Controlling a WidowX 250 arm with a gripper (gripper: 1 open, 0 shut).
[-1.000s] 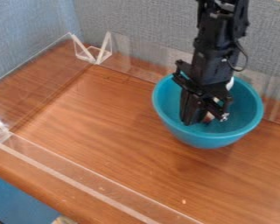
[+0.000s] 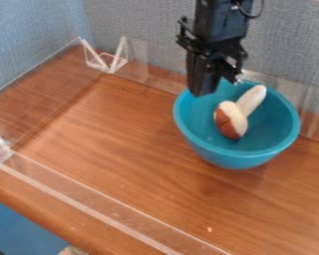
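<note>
A teal bowl (image 2: 222, 149) stands on the wooden table at the right. Inside it lies a toy (image 2: 230, 122) with a white long part and a brown-red rounded part. My dark gripper (image 2: 203, 78) hangs above the bowl's back left rim, apart from the toy. It looks shut, with no object visible in it.
The wooden table (image 2: 89, 129) is clear on the left and in front. Clear plastic walls edge it, with white brackets (image 2: 107, 56) at the back left and at the left edge. A grey felt wall stands behind.
My gripper has risen up out of the bowl and a little to the left. The toy, previously mostly hidden behind it, now shows in the bowl.
</note>
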